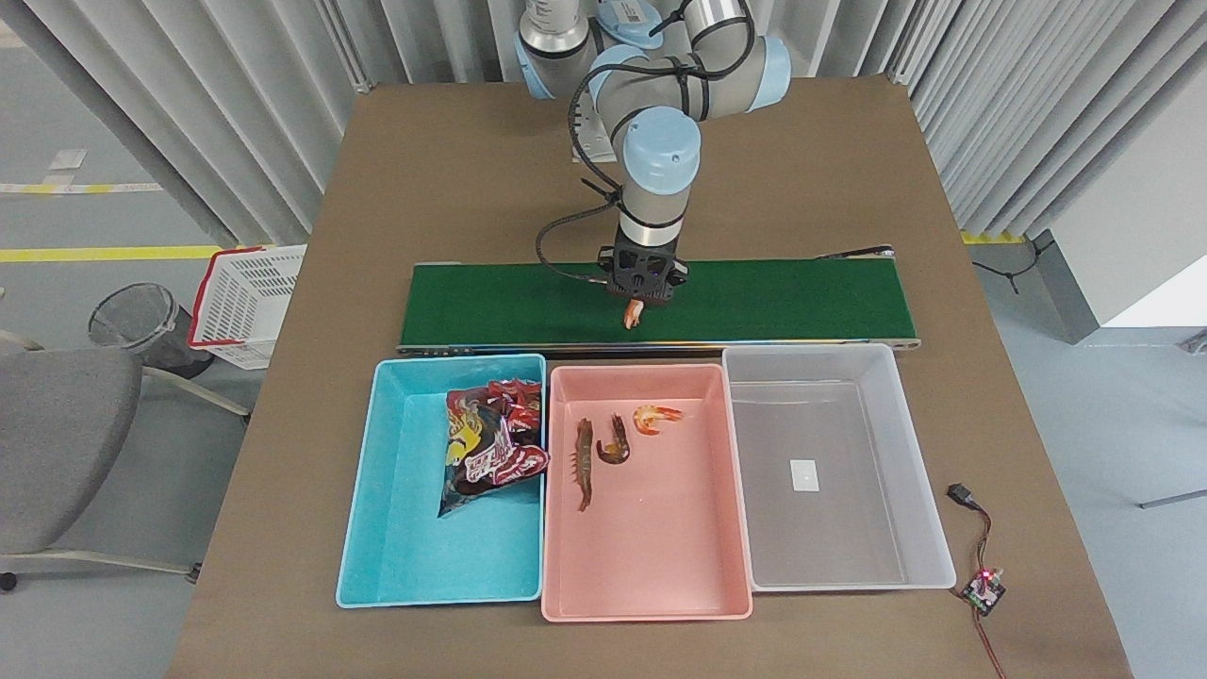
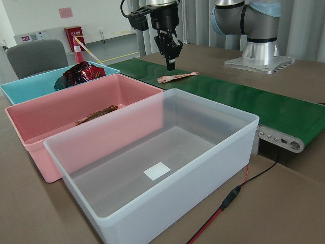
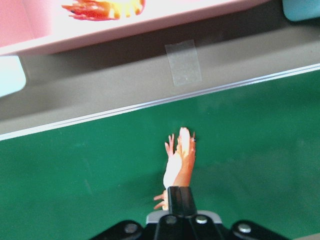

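Note:
A pale orange shrimp (image 1: 634,313) (image 2: 177,77) (image 3: 180,160) lies on the green conveyor belt (image 1: 792,300) (image 2: 264,101). My gripper (image 1: 642,283) (image 2: 171,58) hangs just above it; in the wrist view the dark gripper body covers the shrimp's near end. Whether the gripper is open or shut is unclear. The pink tray (image 1: 645,566) holds several shrimp: a long brown one (image 1: 584,464), a curled dark one (image 1: 614,449) and an orange one (image 1: 653,418) (image 3: 105,10).
A blue tray (image 1: 430,566) with a snack bag (image 1: 492,447) stands left of the pink one, and an empty translucent tray (image 1: 837,509) right. Cables with a small circuit board (image 1: 983,592) lie on the table at right.

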